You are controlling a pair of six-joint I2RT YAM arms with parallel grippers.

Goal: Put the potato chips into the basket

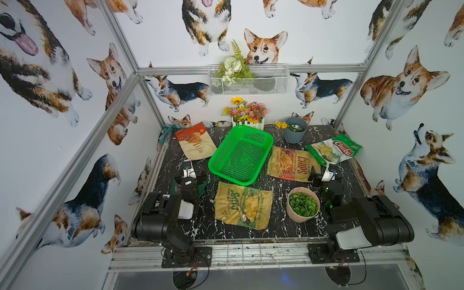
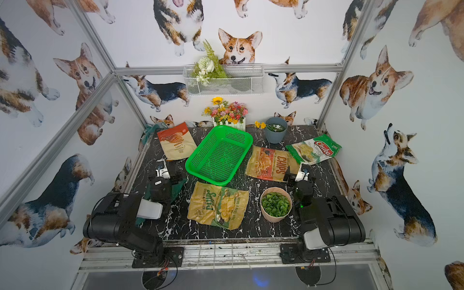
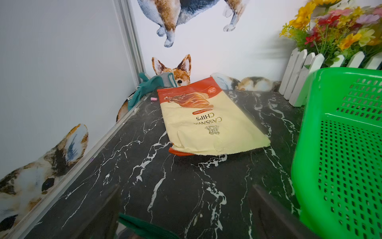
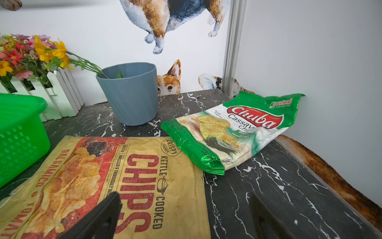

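Observation:
The green basket (image 1: 216,166) stands empty in the middle of the table. Right of it lies a tan and red chips bag (image 4: 171,199), overlapped by a green Chuba bag (image 4: 238,131). An orange and cream cassava chips bag (image 3: 207,127) lies flat left of the basket. Nearer the front is a yellow-green chips bag (image 1: 244,205). My left gripper is open at the left, short of the cassava bag, nothing between its fingers. My right gripper also stands open, empty, close to the near right end of the tan and red bag.
A pot of green leaves (image 1: 303,205) stands by the right arm. Along the back are a blue-grey pot (image 4: 129,95) and a fenced flower box (image 1: 248,116). A dark green bag (image 2: 177,188) lies beneath the left arm; teal gloves (image 3: 149,87) rest in the far left corner.

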